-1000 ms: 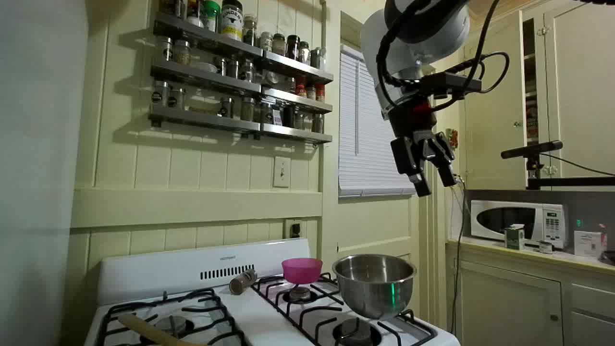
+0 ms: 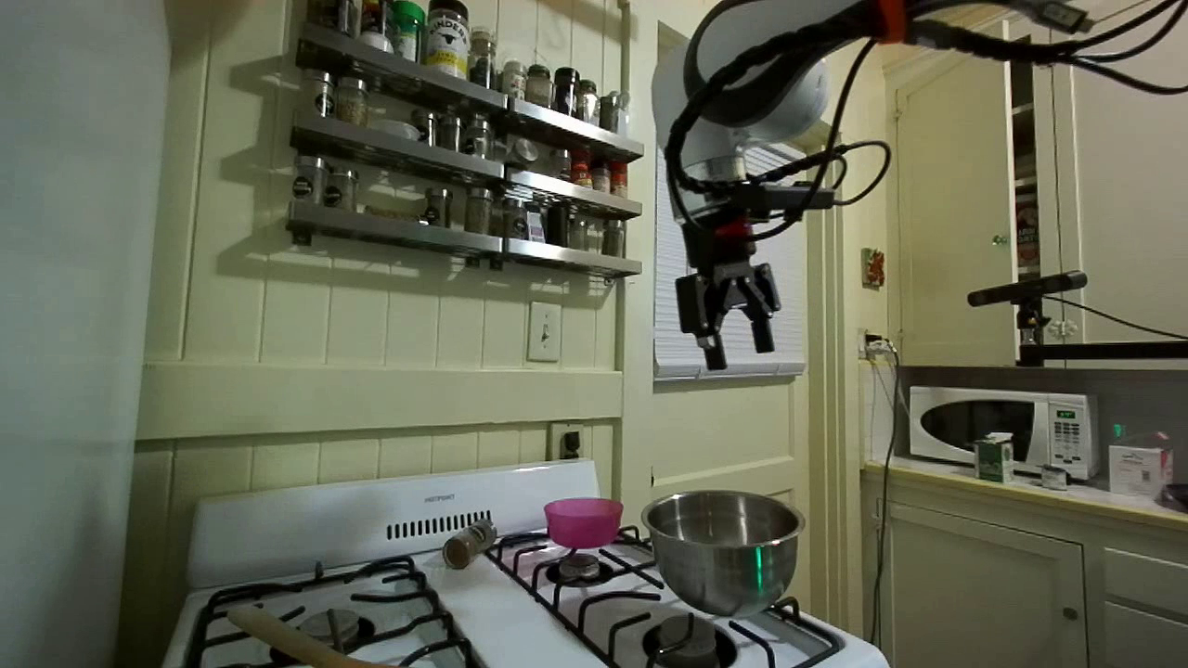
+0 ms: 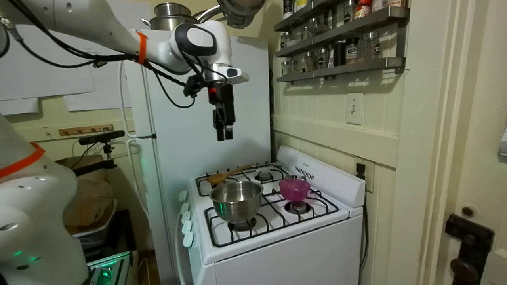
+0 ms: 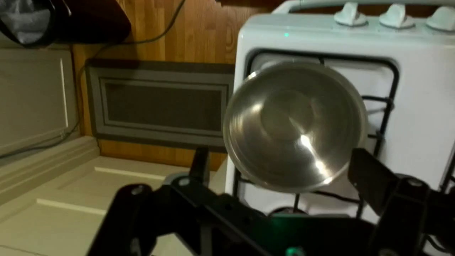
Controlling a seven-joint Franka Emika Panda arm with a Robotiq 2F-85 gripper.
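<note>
My gripper [image 2: 743,343] hangs open and empty, fingers pointing down, high above the stove. In the wrist view a steel bowl [image 4: 294,128] lies beyond the two spread fingertips, well below them, and its inside looks empty. That bowl [image 3: 236,202] rests on the front burner grate nearest the door side. Behind it, a pink bowl [image 2: 584,522] sits on the back burner. A spice jar [image 2: 469,545] lies on its side on the stove top between the grates. Across the other front burner rests a wooden spoon [image 3: 229,174].
Spice racks [image 2: 468,156] full of jars jut from the wall behind the stove. The fridge [image 3: 209,104] stands at the stove's far side. A microwave [image 2: 1002,430] is on the counter. The air between gripper and bowl is clear.
In exterior view 1 my arm and gripper have moved left toward the stove, and the gripper has turned more upright. It was open before too. The bowls, jar and spoon have not moved.
</note>
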